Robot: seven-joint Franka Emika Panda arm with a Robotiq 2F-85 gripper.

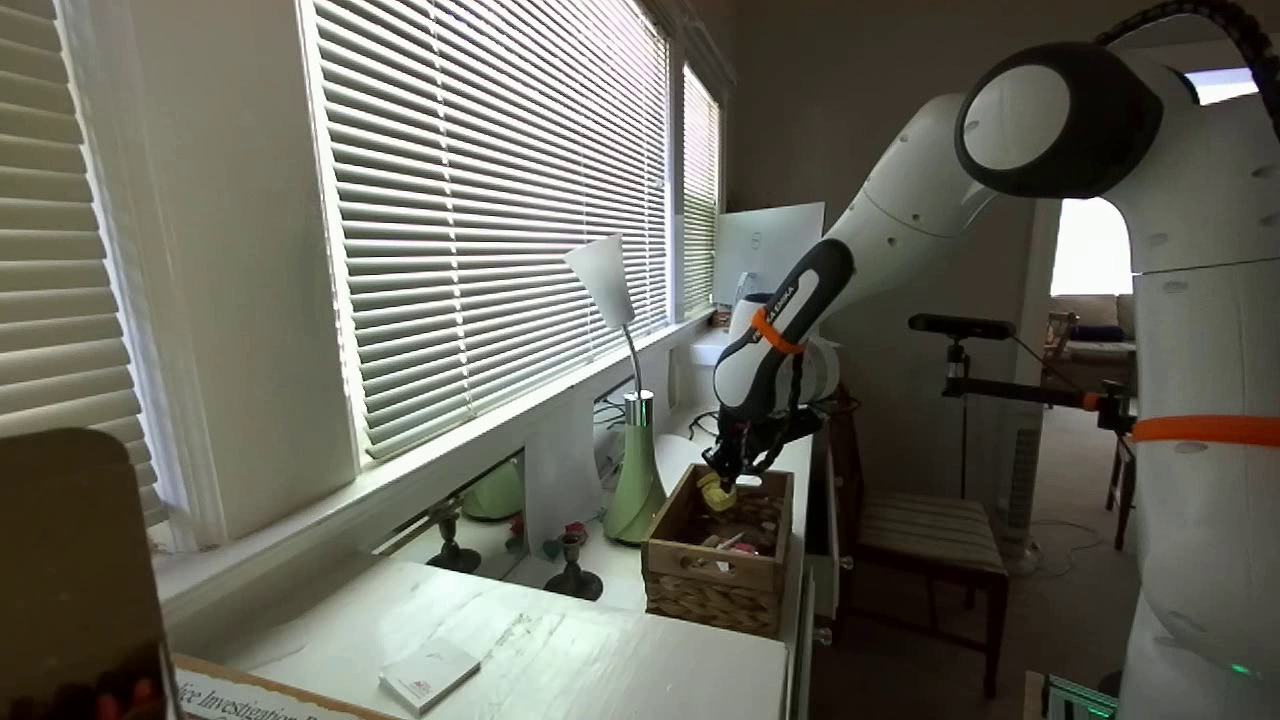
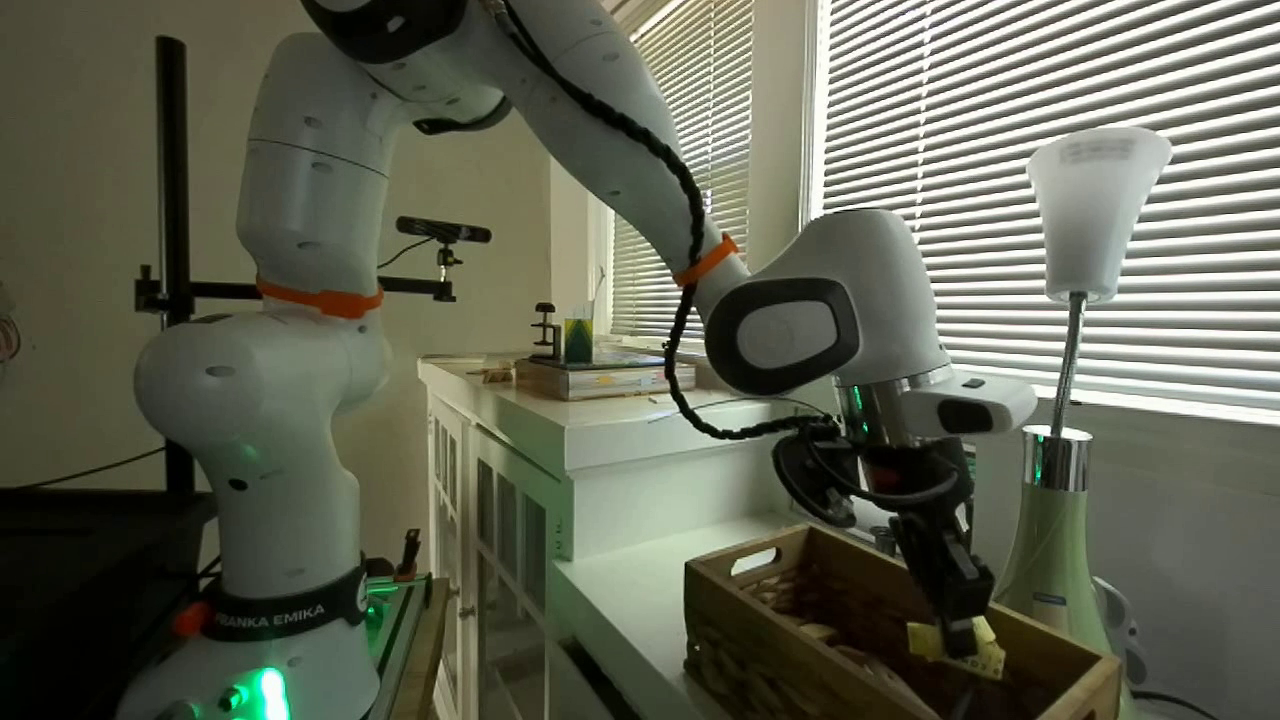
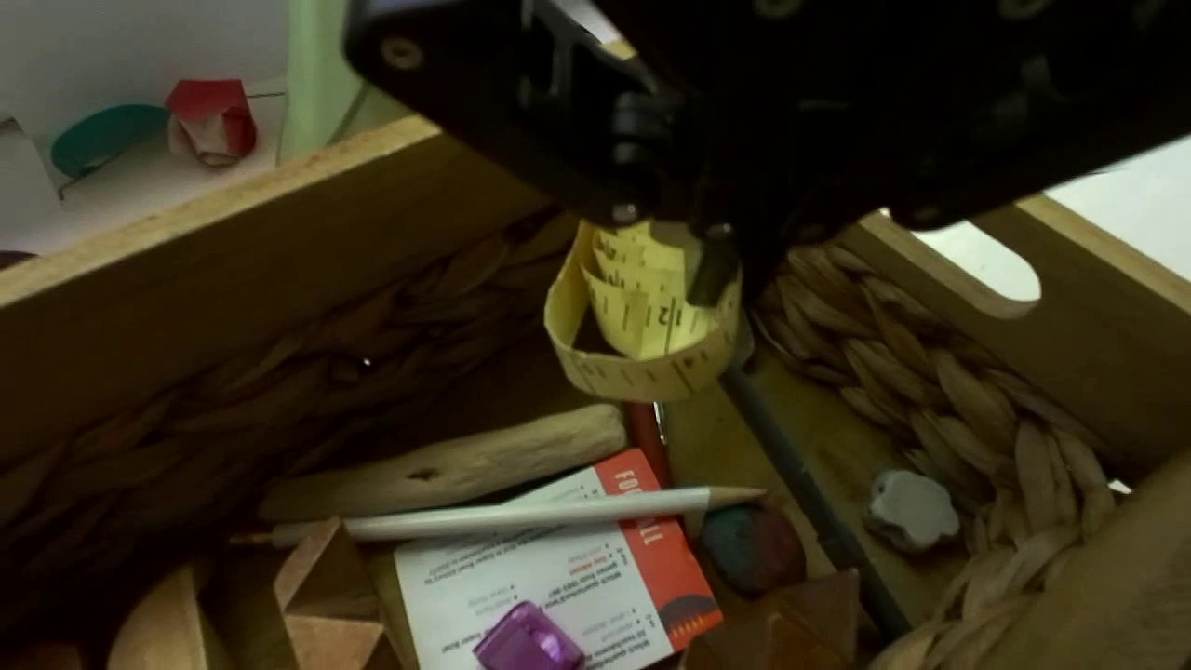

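Observation:
A coiled yellow measuring tape [image 3: 631,374] with dark markings hangs from my gripper, which is shut on it. The same tape [image 2: 986,654] shows as a pale yellow strip at the fingertips in exterior view 2. Around and below it stands a wooden box [image 1: 720,562] with woven sides. The tape is above the box floor, around the height of the rim. In the wrist view the dark gripper body hides much of the upper middle, including part of the fingers.
Inside the box lie a white pencil [image 3: 536,515], a stick [image 3: 469,456], a red-and-white card [image 3: 547,569], a purple gem [image 3: 528,638] and a grey knob [image 3: 912,510]. A green lamp [image 1: 637,480] stands close beside the box. White counter [image 1: 576,660] lies mostly clear in front.

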